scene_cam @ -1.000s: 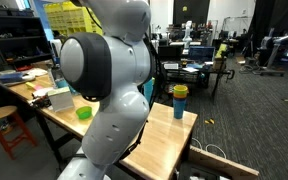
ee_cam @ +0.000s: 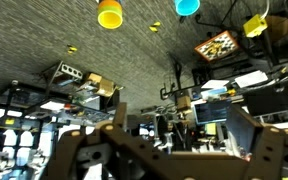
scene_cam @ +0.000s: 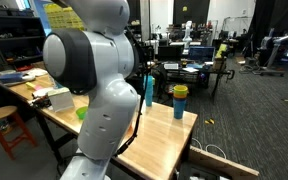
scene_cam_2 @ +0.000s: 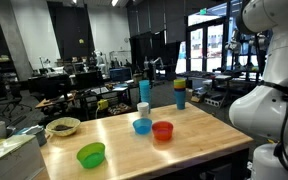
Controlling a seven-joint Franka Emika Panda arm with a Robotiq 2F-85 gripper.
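Note:
My gripper shows at the bottom of the wrist view as two dark fingers set wide apart, with nothing between them. At the top of that view are a yellow-orange cup top (ee_cam: 110, 14) and a light blue one (ee_cam: 187, 6), well away from the fingers. In exterior view 2, a blue stack with a yellow top (scene_cam_2: 180, 92) and a light blue stack (scene_cam_2: 144, 92) stand upright behind a white cup (scene_cam_2: 143, 108). Nearer are a blue bowl (scene_cam_2: 142, 126), a red bowl (scene_cam_2: 163, 130) and a green bowl (scene_cam_2: 91, 155). Both exterior views leave the gripper out.
The wooden table (scene_cam_2: 119, 135) has bare room around the bowls. A woven basket (scene_cam_2: 63, 127) and a white box (scene_cam_2: 17, 158) occupy its left side. The white arm (scene_cam: 99, 120) blocks part of the table in exterior view 1.
In exterior view 1 the arm has shifted left, uncovering more of the light blue stack and the table beside it. The blue and yellow stack has stayed in place.

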